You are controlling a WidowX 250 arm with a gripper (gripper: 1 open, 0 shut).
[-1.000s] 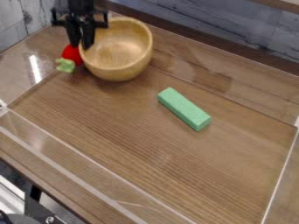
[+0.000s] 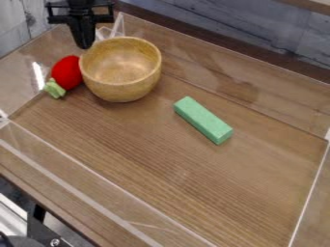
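The dark gripper (image 2: 80, 19) is at the top left, above and behind a tan bowl (image 2: 123, 68); whether it is open or shut is hard to make out. A red object with a pale green end (image 2: 65, 72), like a strawberry or toy vegetable, lies at the bowl's left. A green block (image 2: 203, 118) lies on the wooden table right of centre.
The wooden table (image 2: 194, 193) is clear across its front and right. A dark area lies beyond its back and left edges.
Compared with a second ago, the gripper has moved up and back, away from the red object and bowl, which are now more fully visible.
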